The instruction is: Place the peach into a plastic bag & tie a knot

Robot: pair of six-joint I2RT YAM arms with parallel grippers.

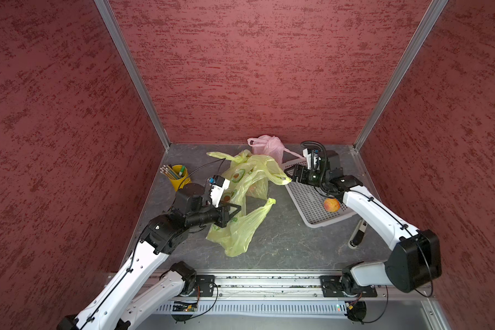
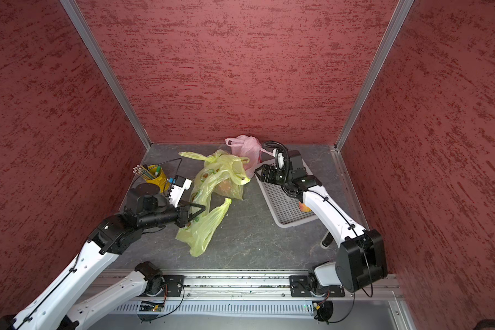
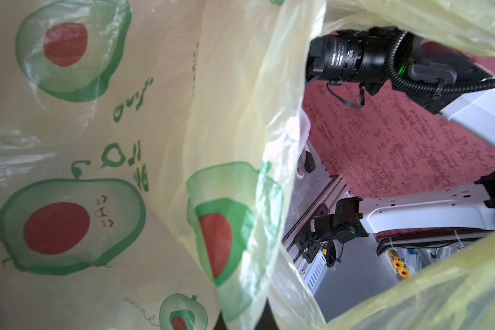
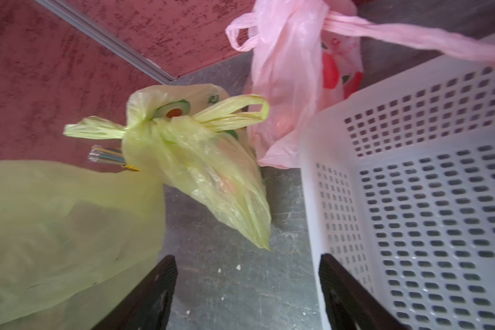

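A yellow avocado-print bag (image 1: 238,233) is held up at centre-left, my left gripper shut on its film, which fills most of the left wrist view. The peach (image 1: 331,204) lies in the white perforated basket (image 1: 313,217) on the right. My right gripper stands open above the table beside the basket's left edge, nothing between its fingers. Behind the held bag, a second yellow bag (image 4: 209,159) with tied handles lies holding something faintly orange.
A pink bag (image 4: 283,82) lies at the back. A yellow cup (image 1: 179,181) of pens stands at the left. A dark-and-white object (image 1: 357,233) lies right of the basket. Bare table (image 1: 280,247) shows at the front centre.
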